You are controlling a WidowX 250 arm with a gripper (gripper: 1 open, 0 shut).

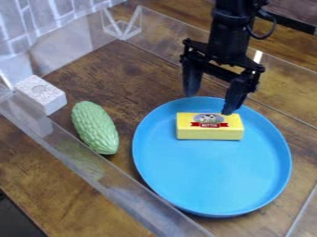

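Observation:
The black gripper [216, 89] is open, its two fingers spread above the back of a blue plate [210, 180]. A yellow butter box [209, 131] with a red label lies on the plate, just below and in front of the fingers. A green vegetable [95, 128], ridged and oblong, lies on the wood to the left of the plate.
A white speckled block [40, 93] sits at the far left, by a clear plastic wall. The wooden surface [124, 69] is bare behind the vegetable and to the right of the gripper.

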